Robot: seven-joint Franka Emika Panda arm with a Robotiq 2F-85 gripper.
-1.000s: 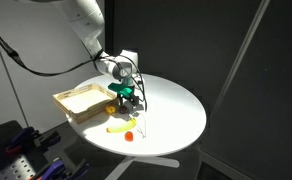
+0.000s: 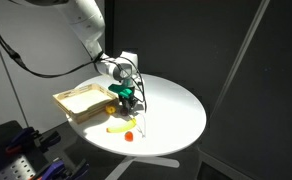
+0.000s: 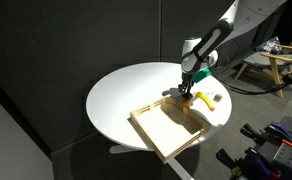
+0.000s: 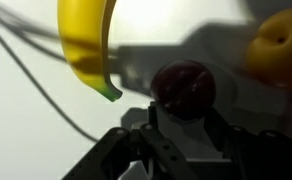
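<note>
Seen from the wrist, a dark red, plum-like round fruit [image 4: 183, 88] lies right ahead of my gripper. Its fingers stand apart, and their tips reach the near edge of the fruit; whether they touch it I cannot tell. A banana [image 4: 83, 45] lies to the left, its green stem end towards the fruit. On the right is an orange fruit [image 4: 281, 48], cut off by the frame. In exterior view 1 the gripper [image 2: 128, 103] is low over the white table, beside the orange fruit [image 2: 111, 109], and the dark fruit shows as a dark spot just under the gripper.
A shallow wooden tray [image 3: 146, 138] stands empty on the white table [image 3: 111, 85], close to the fruit. Nearer the table's front edge are the banana [image 2: 120, 127] and a small red ball-like item [image 2: 129, 136]. The table's right side is bare in exterior view 1.
</note>
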